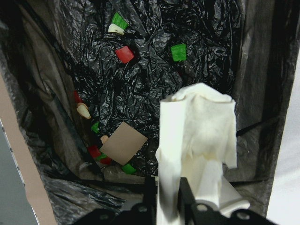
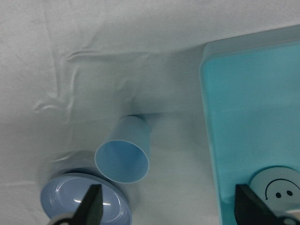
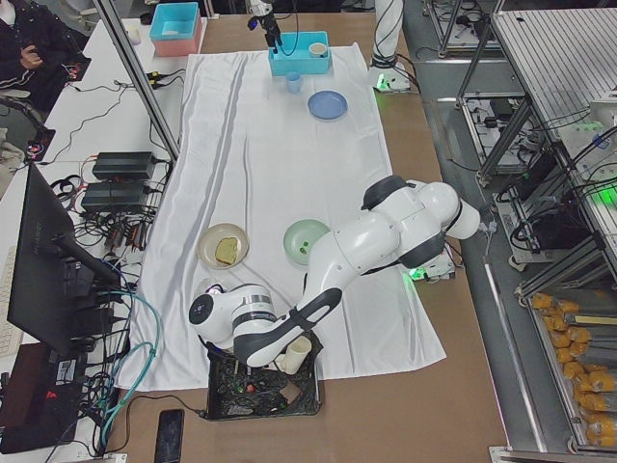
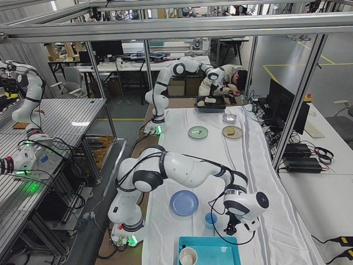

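Observation:
My left gripper is shut on a crumpled white paper (image 1: 197, 122), held over a black bin lined with a plastic bag (image 3: 222, 400). Inside lie scraps: red pieces (image 1: 124, 54), green pieces (image 1: 178, 52) and a brown square (image 1: 123, 143). At the far end my right gripper hangs open above the cloth beside a blue cup (image 2: 122, 159), a blue bowl or plate (image 2: 70, 197) and a turquoise tray (image 2: 248, 108) holding another cup.
A plate with a yellow item (image 3: 212, 246) and a green plate (image 3: 304, 231) sit on the white cloth (image 3: 260, 154) beside the bin. A monitor and cables stand along the left side. The middle of the cloth is clear.

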